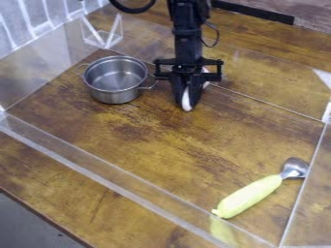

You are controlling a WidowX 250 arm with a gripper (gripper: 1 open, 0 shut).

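Note:
My black gripper (189, 89) is down over a white, elongated object (188, 101) just right of a steel pot (115, 79), its fingers closed around that object, which is largely hidden by them. A pale yellow-green corn cob or similar long item (246, 197) lies at the lower right, with a metal spoon-like end (293, 168) at its upper tip.
Clear plastic walls border the wooden table (142, 165) on several sides. The middle and lower middle of the surface are free. A white-lined wall is at the top left.

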